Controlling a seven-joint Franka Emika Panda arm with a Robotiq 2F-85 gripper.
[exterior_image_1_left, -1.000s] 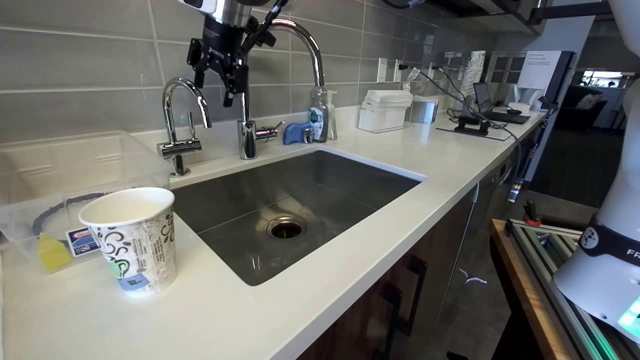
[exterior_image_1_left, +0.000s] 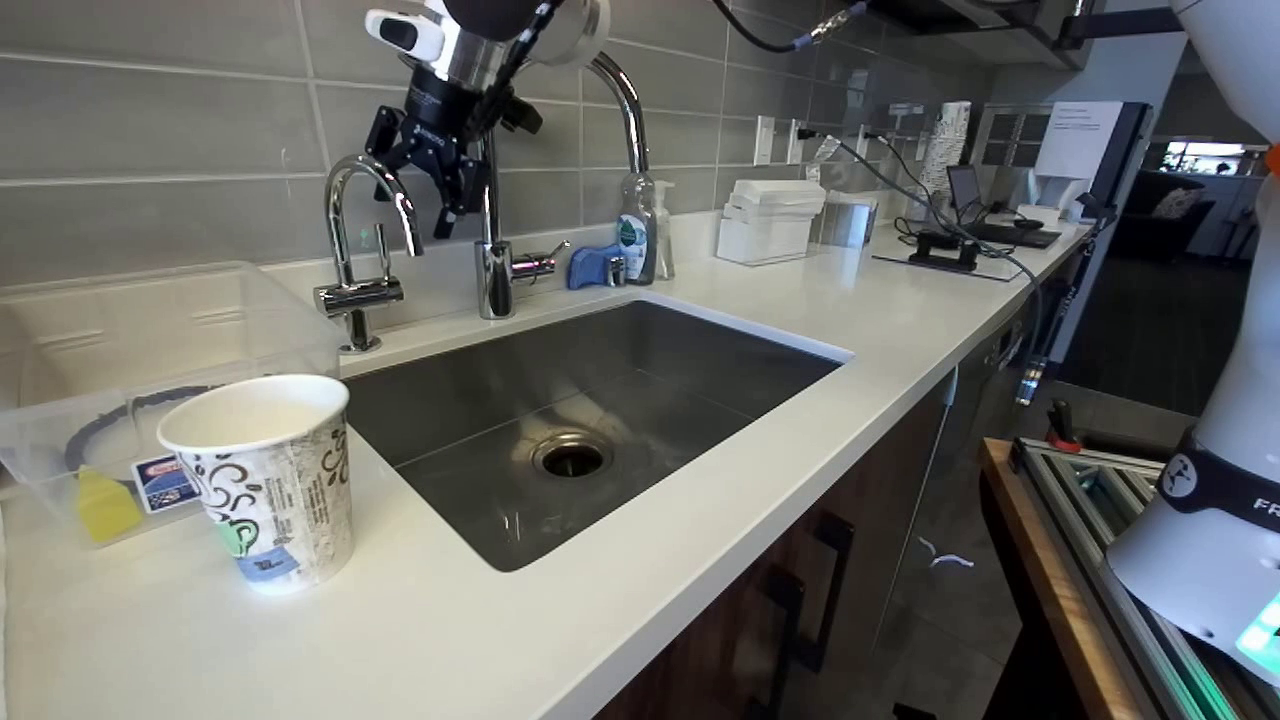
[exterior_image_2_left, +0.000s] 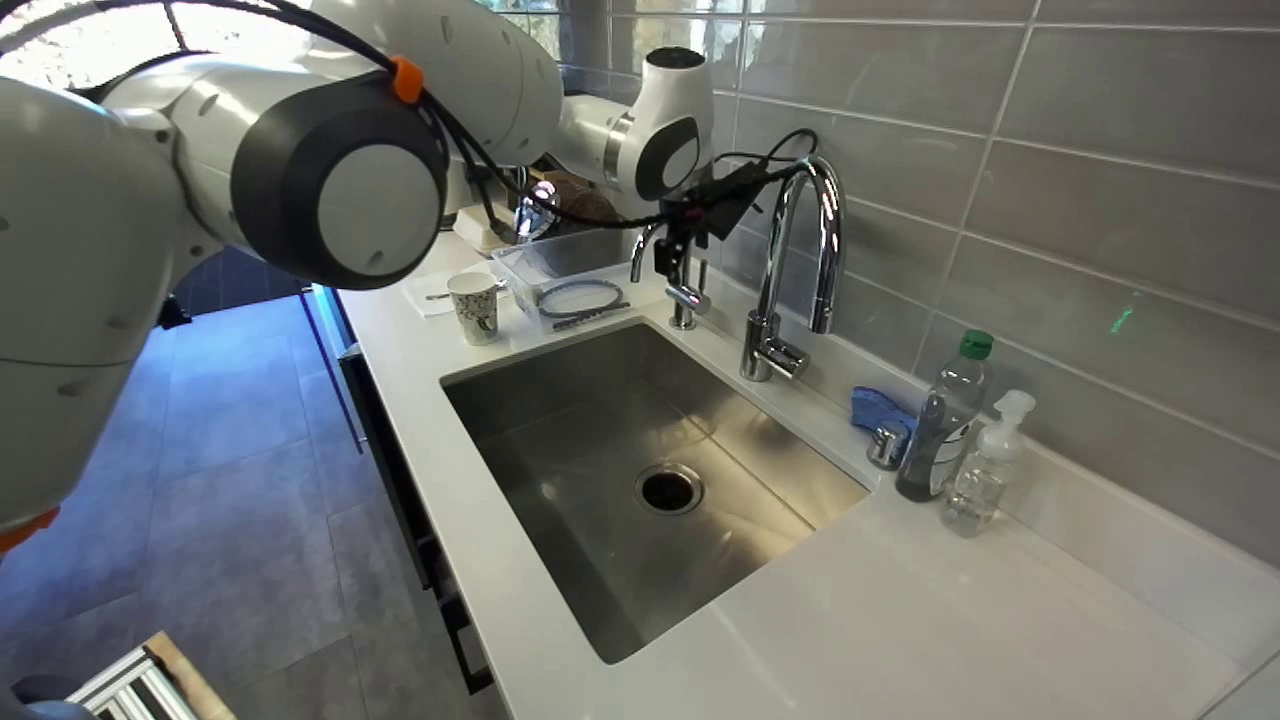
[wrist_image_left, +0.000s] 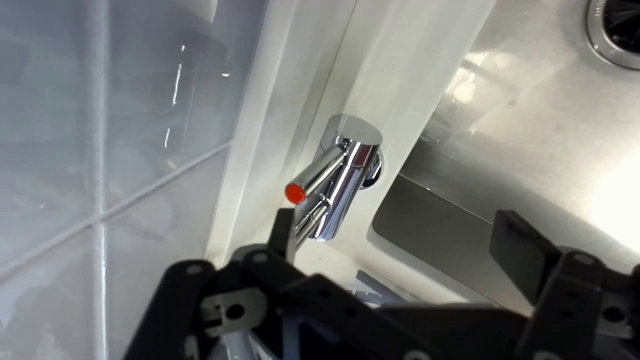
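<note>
The small chrome faucet (exterior_image_1_left: 361, 292) stands at the sink's back left corner, its thin lever (exterior_image_1_left: 383, 248) upright. To its right rises the taller faucet (exterior_image_1_left: 494, 278), with a side handle. My gripper (exterior_image_1_left: 417, 192) is open and empty, above and behind the small faucet and close to the tall one's neck. In the wrist view, a chrome faucet body with a red-tipped lever (wrist_image_left: 318, 174) shows ahead of the gripper. The left finger (wrist_image_left: 282, 233) lies close to the lever in that view; contact cannot be judged. The right finger (wrist_image_left: 519, 252) appears over the sink side.
The empty steel sink (exterior_image_2_left: 564, 480) lies below. A paper cup (exterior_image_1_left: 270, 480) and clear bin (exterior_image_1_left: 156, 396) stand to the left. A blue sponge (exterior_image_2_left: 882, 409), dark bottle (exterior_image_2_left: 948, 420) and pump bottle (exterior_image_2_left: 987, 468) are beyond the sink. The tiled wall (wrist_image_left: 54, 120) is close behind.
My gripper has come down and slightly left in exterior view 1, and its tilt has changed. The faucets, cup and bin look unchanged.
</note>
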